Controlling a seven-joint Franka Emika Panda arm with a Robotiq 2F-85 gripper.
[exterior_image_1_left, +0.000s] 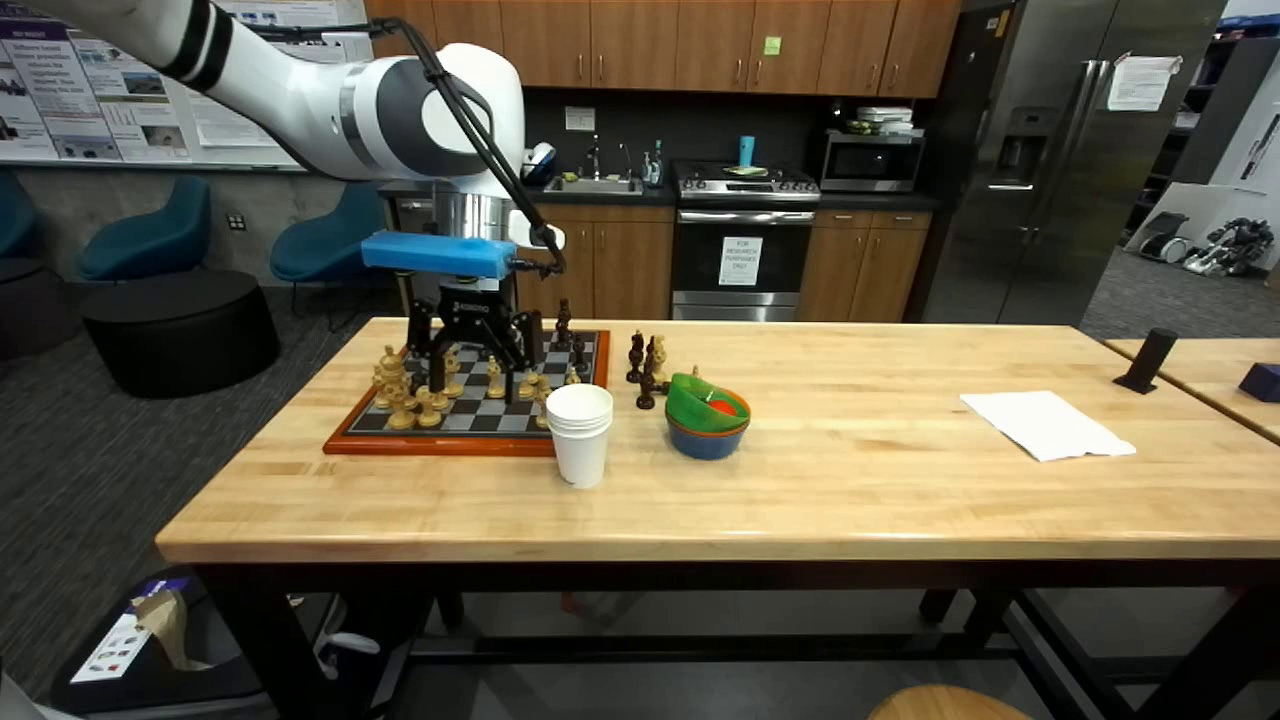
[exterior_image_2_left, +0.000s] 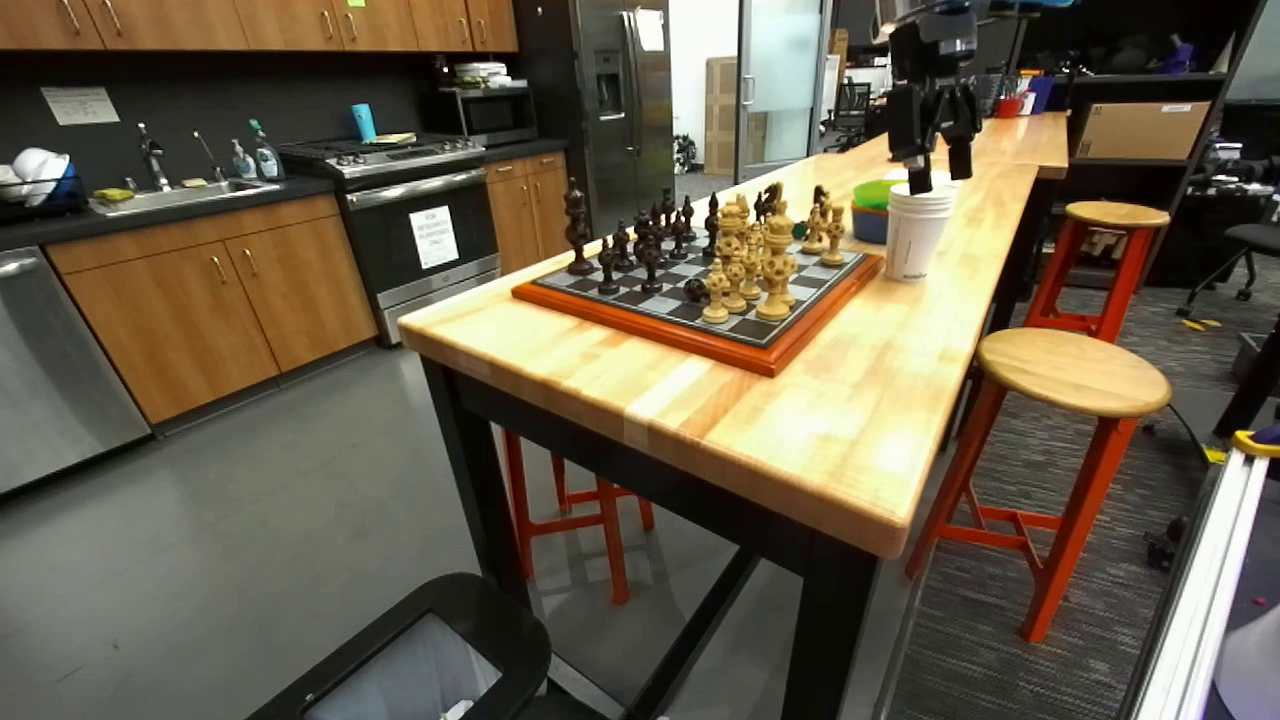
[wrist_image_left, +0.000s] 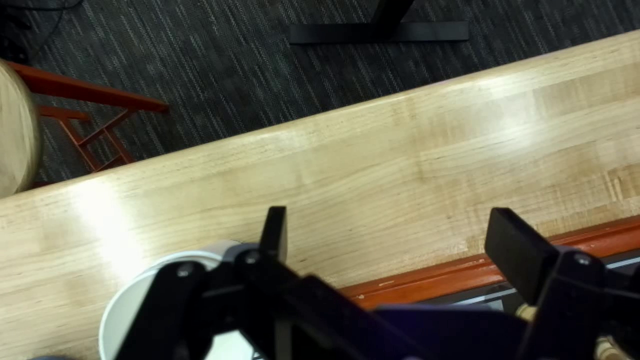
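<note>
My gripper (exterior_image_1_left: 470, 386) hangs above the near part of the chessboard (exterior_image_1_left: 470, 445), its fingers wide apart and nothing between them. Bare tabletop and the board's red-brown edge (wrist_image_left: 432, 281) show between the fingers in the wrist view. A stack of white paper cups (exterior_image_1_left: 581, 438) stands upright just right of the board. The top cup's rim (wrist_image_left: 111, 306) appears beside one finger in the wrist view; whether they touch, I cannot tell. Light chess pieces (exterior_image_2_left: 777, 266) and dark ones (exterior_image_2_left: 577, 228) stand on the board.
Right of the cups are nested bowls, a green one (exterior_image_1_left: 690, 406) tilted inside a blue one (exterior_image_1_left: 705, 445). Several loose chess pieces (exterior_image_1_left: 645, 386) stand behind them. A white sheet (exterior_image_1_left: 1047, 425) lies far right. Open tabletop (exterior_image_1_left: 840, 480) stretches between bowls and sheet.
</note>
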